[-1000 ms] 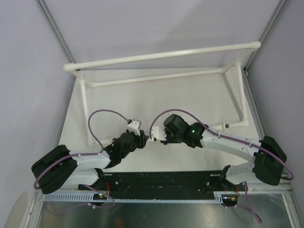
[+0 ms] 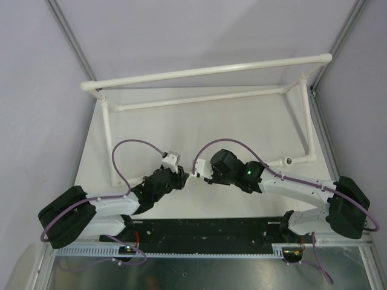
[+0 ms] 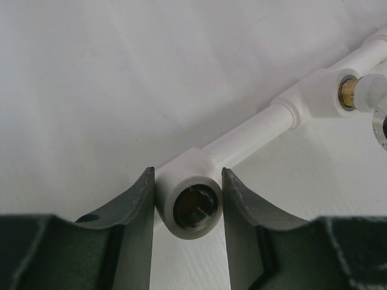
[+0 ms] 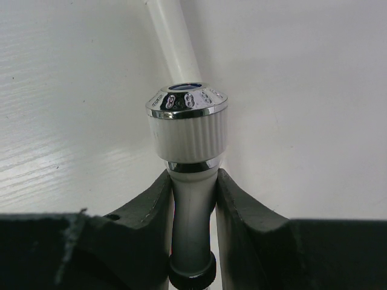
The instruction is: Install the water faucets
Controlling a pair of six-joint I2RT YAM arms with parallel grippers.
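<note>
My left gripper is at the lower front pipe, left of centre; in the left wrist view its fingers are closed around a white T-fitting with a dark socket. My right gripper is just right of it; in the right wrist view it holds a white-and-chrome faucet upright between its fingers. Farther along the pipe in the left wrist view, another fitting has a brass-threaded piece in its opening.
A white PVC frame spans the back, with side posts at left and right. Another open fitting sits on the front pipe at right. The board between is bare; grey walls border both sides.
The right arm and gripper have shifted slightly toward the right and front over the last second. The left gripper has barely moved.
</note>
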